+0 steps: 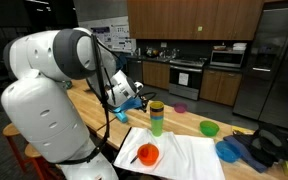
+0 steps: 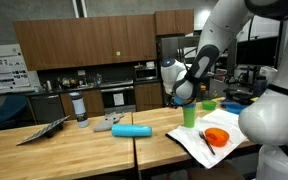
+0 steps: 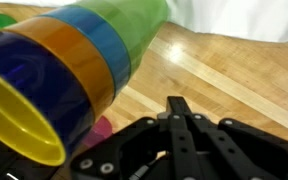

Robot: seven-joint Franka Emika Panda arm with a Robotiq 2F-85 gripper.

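Observation:
My gripper (image 1: 139, 104) is low over the table beside a stack of coloured cups (image 1: 157, 118), on the left of it in exterior view 1. In the wrist view its black fingers are shut, with nothing showing between them. The cup stack (image 3: 69, 70) fills the left there, with green, blue, orange and dark blue bands and a yellow inside. A light-blue cylinder (image 2: 131, 130) lies on its side on the wooden table, apart from the gripper.
An orange bowl (image 1: 148, 154) rests on a white cloth (image 1: 189, 158). Farther right are a green bowl (image 1: 209, 128), a blue bowl (image 1: 227, 151) and dark items (image 1: 269, 147). A pink bowl (image 1: 180, 107) is behind. The table's left part (image 2: 54, 145) is largely bare.

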